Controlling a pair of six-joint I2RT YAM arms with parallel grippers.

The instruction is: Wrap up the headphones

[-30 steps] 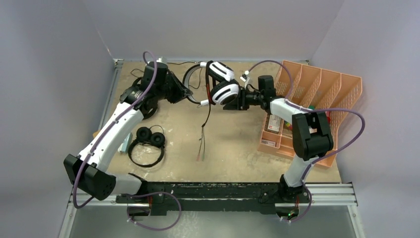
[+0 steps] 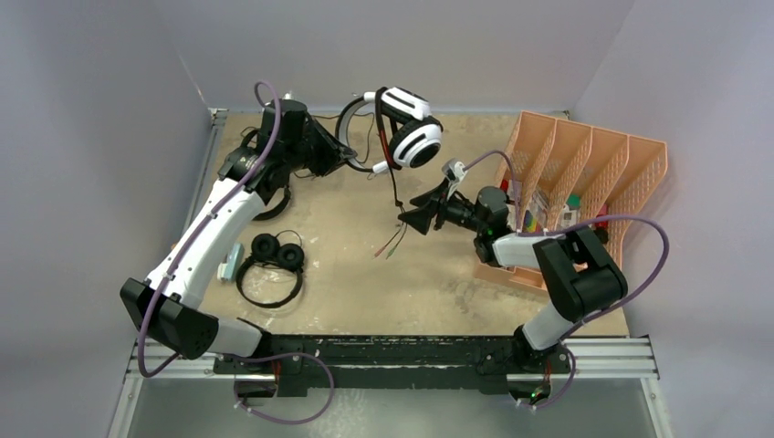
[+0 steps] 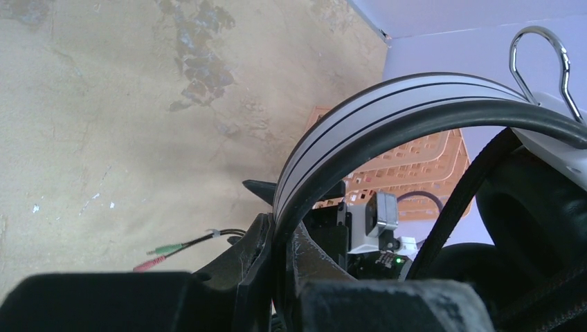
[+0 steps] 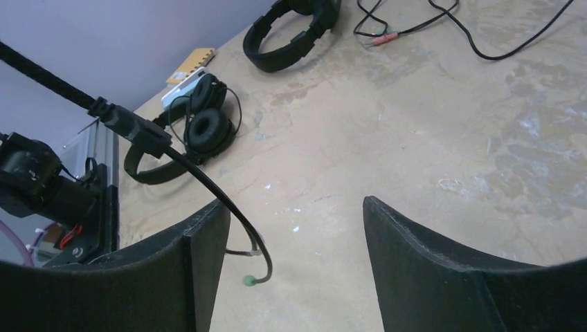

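Observation:
My left gripper (image 2: 347,153) is shut on the band of white and black headphones (image 2: 413,137), holding them aloft; the headband (image 3: 360,124) fills much of the left wrist view. Their cable (image 2: 394,187) hangs down, ending in green and red plugs (image 3: 166,249). My right gripper (image 2: 409,215) is open beside the hanging cable; in the right wrist view the cable (image 4: 208,180) runs down to between or just in front of the open fingers, the green plug (image 4: 249,280) low in the gap.
Black headphones (image 2: 290,258) lie at the front left, another black pair (image 4: 277,52) further back with a loose cable. An orange divided bin (image 2: 639,164) stands at the right. The middle and front of the table are fairly clear.
The left gripper has lifted the headphones slightly toward the back. My right gripper has come forward and left, from beside the headphones to the hanging cable, whose plugs now swing further right.

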